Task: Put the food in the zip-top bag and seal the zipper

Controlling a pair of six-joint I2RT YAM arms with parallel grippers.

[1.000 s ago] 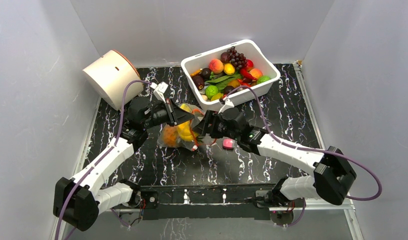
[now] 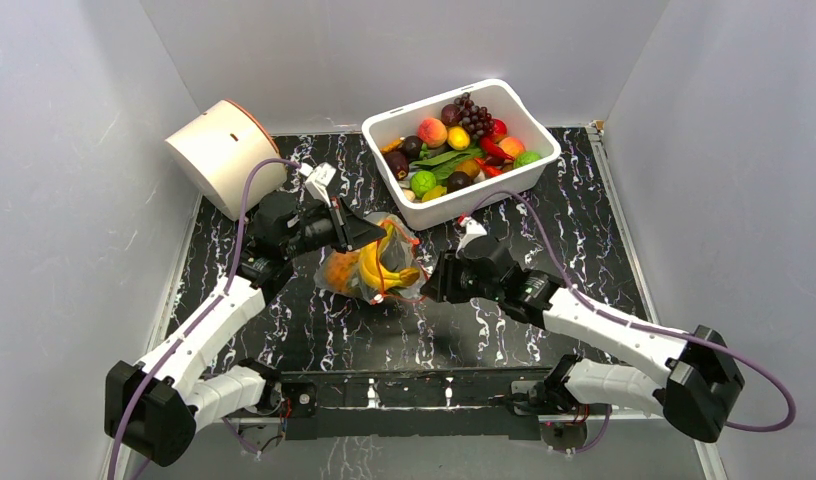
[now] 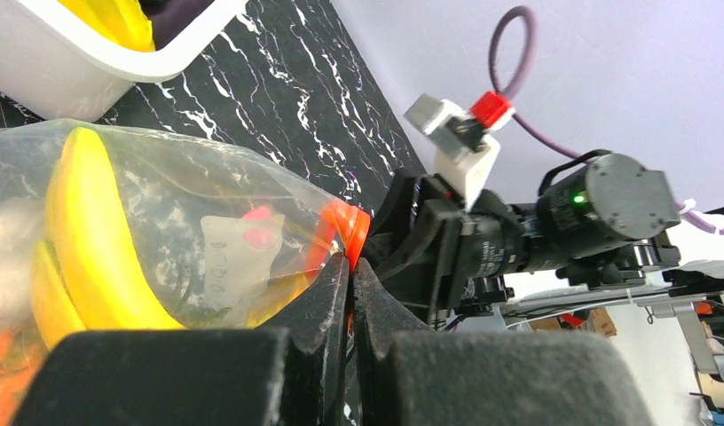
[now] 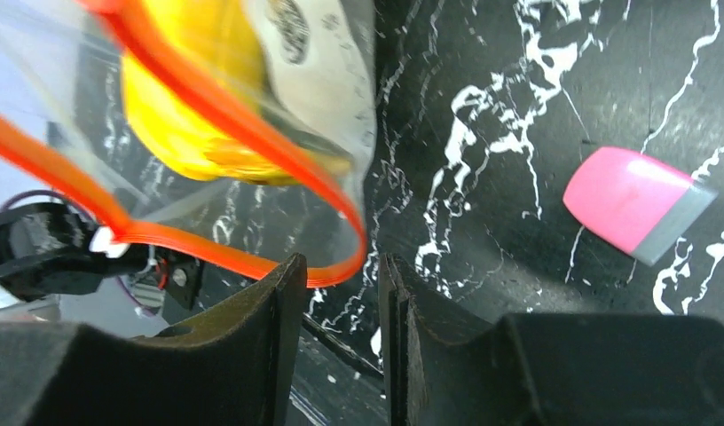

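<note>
A clear zip top bag [image 2: 409,225] with an orange-red rim lies at the table's centre, its mouth gaping toward the right. Inside show bananas [image 2: 372,262] and an orange item [image 2: 339,272]. At the upper part of the mouth, my left gripper is shut, with the orange rim [image 3: 351,226] pinched at its fingertips. My right gripper stands open at the lower right of the mouth. In the right wrist view the orange rim's corner lies close to its left finger [image 4: 292,275], and nothing is gripped between the fingers.
A white bin [image 2: 454,206] full of produce stands at the back. A cream cylinder [image 2: 219,155] sits at the back left. Beside the right gripper, a pink block [image 4: 620,197] lies on the black marbled table. The front right is clear.
My right gripper has drawn back out of the bag's mouth, rightward and toward the front, now covering the pink block from above. The mouth looks wider, with more banana showing. The left arm stays put.
</note>
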